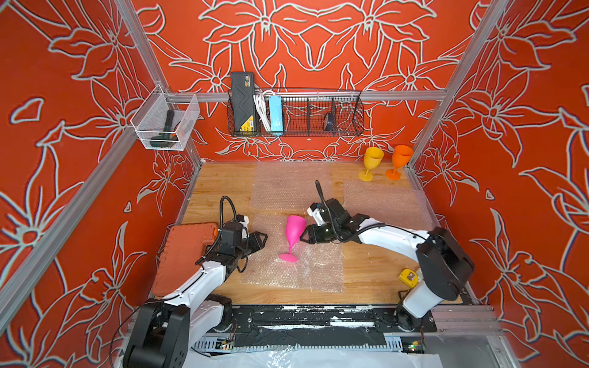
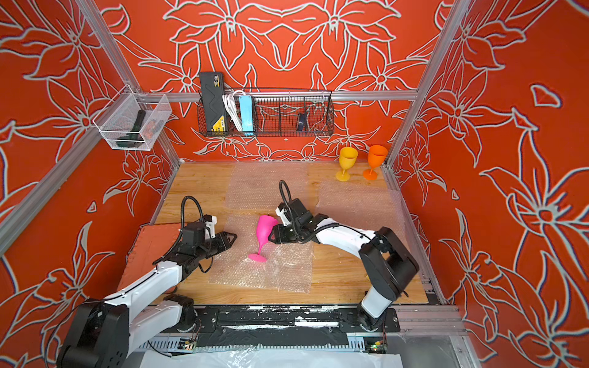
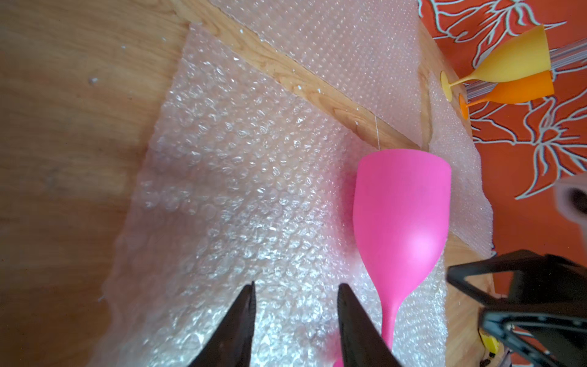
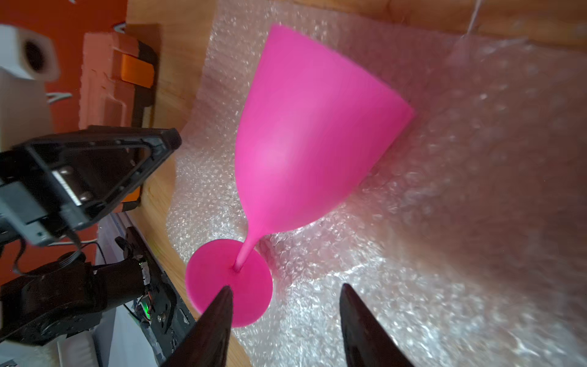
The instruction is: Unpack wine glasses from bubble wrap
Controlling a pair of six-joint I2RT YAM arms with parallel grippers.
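Note:
A pink wine glass [image 1: 294,228] lies on its side on a sheet of bubble wrap [image 1: 263,273], cup towards the back, foot towards the front. My left gripper stands open to the left of the glass, with only bubble wrap between its fingertips. My right gripper is open beside the right of the glass's cup, over it, with nothing held. A yellow glass [image 1: 372,160] and an orange glass [image 1: 402,158] stand upright at the back right.
More bubble wrap lies behind [image 1: 288,184] and at the right. An orange case is at the left, a tape measure [image 1: 408,277] at the front right. A wire basket [image 1: 306,116] hangs at the back.

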